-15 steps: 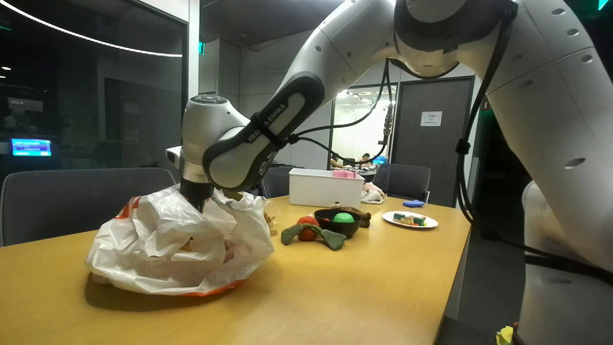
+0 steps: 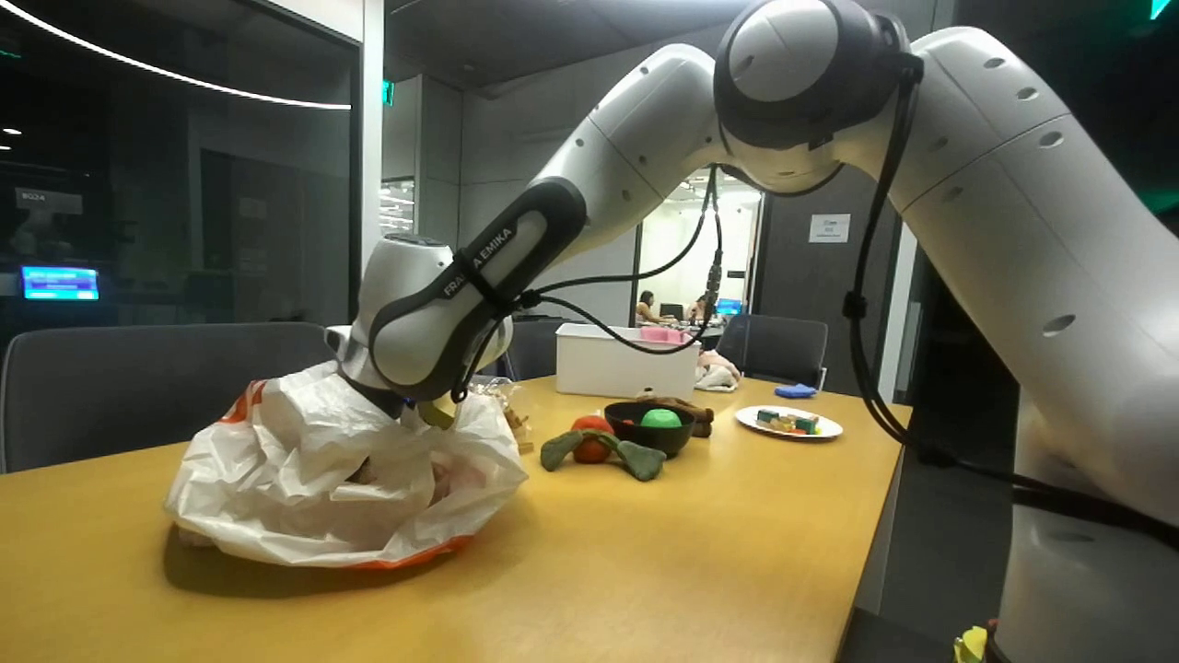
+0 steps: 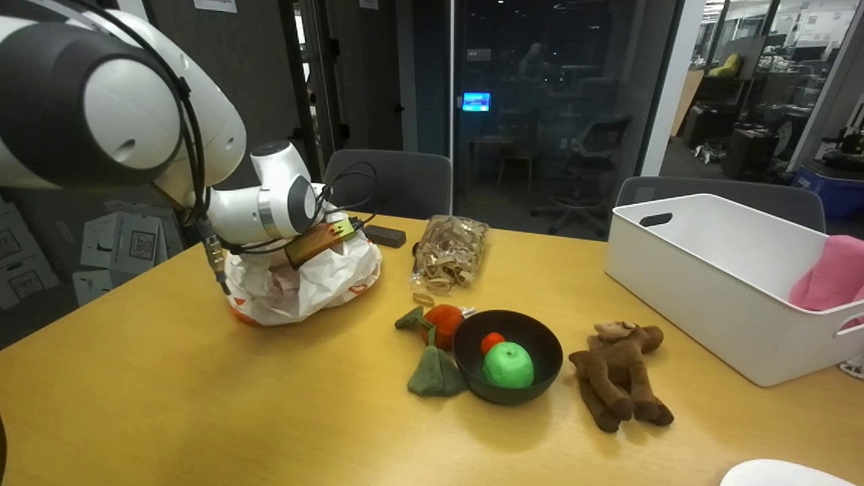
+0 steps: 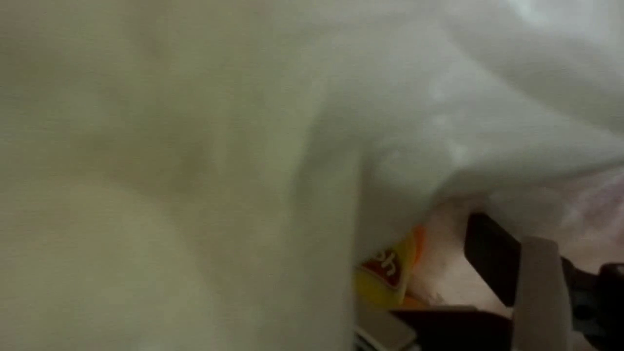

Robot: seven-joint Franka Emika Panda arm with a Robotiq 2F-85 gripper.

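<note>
A crumpled white plastic bag (image 2: 321, 475) with orange-red marks lies on the table, and my arm's lower end reaches down into its mouth. Inside the bag, the wrist view has my gripper at lower right, its dark fingers (image 4: 494, 257) apart. A yellow item with a red label (image 4: 380, 281) and an orange part is near the fingertips, partly behind white plastic. Pale pink material (image 4: 456, 257) shows behind the gap; whether either finger touches anything is unclear. Both exterior views hide the fingers behind the bag (image 3: 291, 287) and wrist.
A black bowl (image 3: 478, 389) holds a green and a red item, with a red-orange plush (image 3: 443, 327) alongside. A clear packet (image 3: 451, 251), brown plush animal (image 3: 619, 372), white bin (image 3: 688, 283) and white plate (image 2: 790, 431) stand elsewhere. The near table area is clear.
My arm has moved lower, its wrist tilting and sinking further into the bag. The bag has stayed in roughly the same place, with its top edge shifted slightly.
</note>
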